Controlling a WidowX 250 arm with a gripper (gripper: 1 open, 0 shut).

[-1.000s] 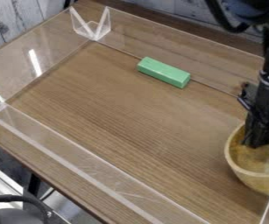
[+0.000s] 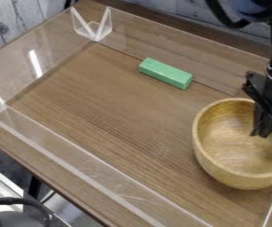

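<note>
A wide yellow-tan bowl sits on the wooden table at the right. My black gripper reaches in from the upper right, its tip down inside the back right part of the bowl. The gripper looks shut, with nothing clearly seen between its fingers; whether it touches the bowl's wall cannot be told.
A green block lies at the upper middle. A clear plastic piece stands at the back left. The middle and left of the table are otherwise bare. A black device is at the lower left corner.
The bowl has moved left and toward the back, now showing more of its interior. My gripper has shifted slightly up and right.
</note>
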